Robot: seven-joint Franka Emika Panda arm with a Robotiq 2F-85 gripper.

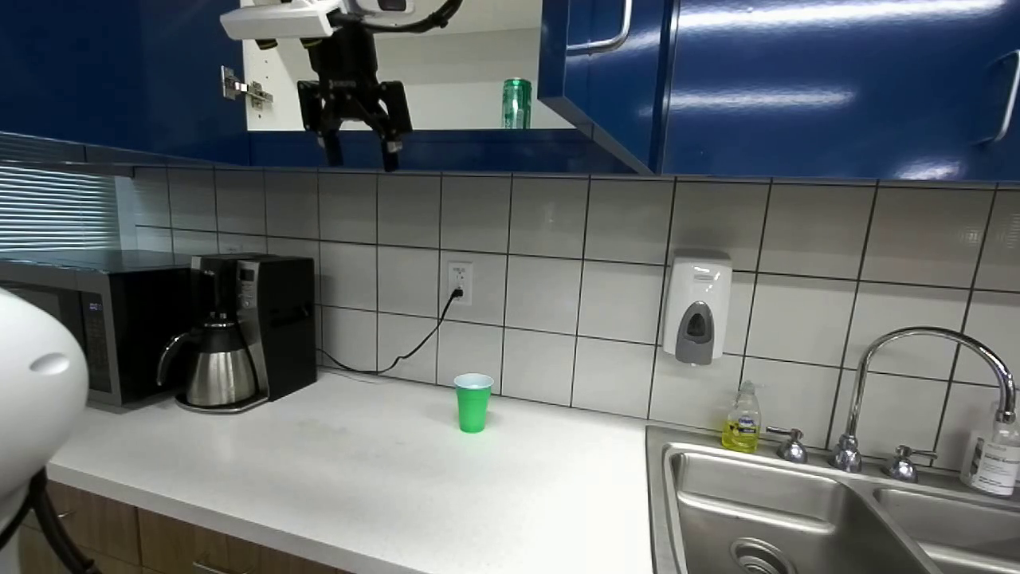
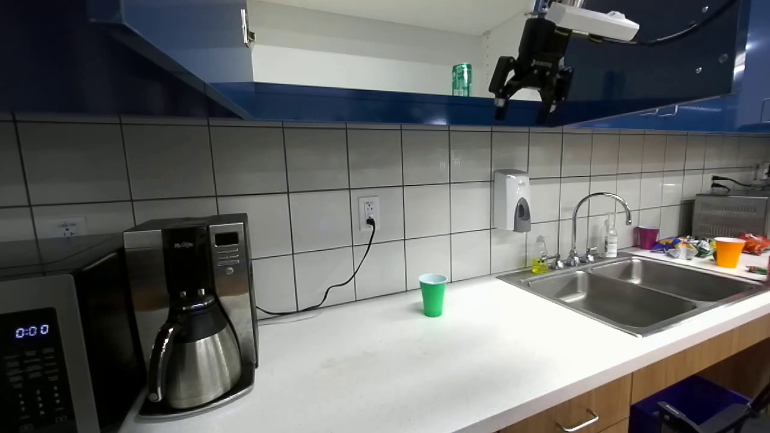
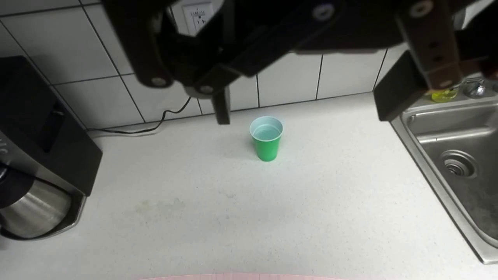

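Note:
My gripper (image 1: 361,161) is open and empty, raised high over the counter at about the height of the open cabinet's shelf. A green can (image 1: 516,104) stands upright on that shelf, to the right of the gripper in exterior view 1 and to its left in exterior view 2, clearly apart from it. Below, a green cup (image 3: 267,139) with a pale blue inside stands upright on the white counter (image 3: 196,219). In the wrist view, the gap between my spread fingers lies over the area around the cup, far above it.
The cabinet door (image 1: 607,76) hangs open beside the can. A coffee maker (image 2: 195,310) and a microwave (image 2: 50,346) occupy one end of the counter; the sink (image 2: 628,288) with its tall faucet (image 2: 577,224) is at the other. The counter's middle is mostly clear.

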